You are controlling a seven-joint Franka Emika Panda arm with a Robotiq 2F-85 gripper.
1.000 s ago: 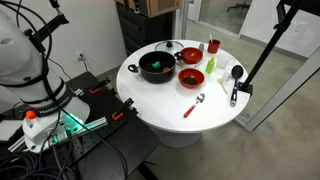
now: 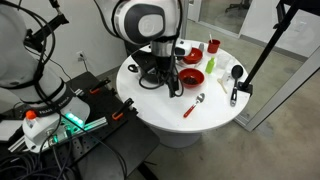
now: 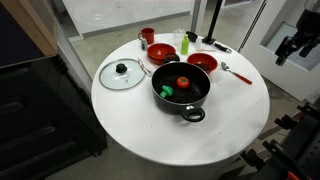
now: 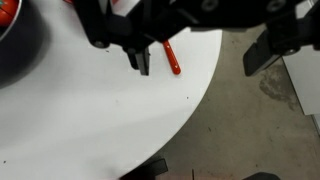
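My gripper stands open, nothing between its fingers. In exterior view 1 it blocks much of the black pot; in exterior view 2 its dark fingers (image 3: 283, 59) hang at the right edge, above the floor side of the table. The black pot (image 3: 180, 104) rests on the round white table (image 3: 135, 128), a red tomato-like item (image 3: 183, 82) and a green piece (image 3: 167, 91) inside. Nearby lies a red-handled utensil (image 3: 237, 73); its handle (image 4: 172, 57) shows between my fingers in the wrist view, below them.
A glass lid (image 3: 108, 82) lies left of the pot. Behind stand a red bowl (image 3: 202, 62), a red cup (image 3: 147, 37) and a green bottle (image 3: 185, 43). A black ladle (image 2: 237, 72) lies near the far edge. The table's front is clear.
The arm has come down from the top of exterior view 1, and my gripper now covers much of the pot there. The items on the table look unmoved.
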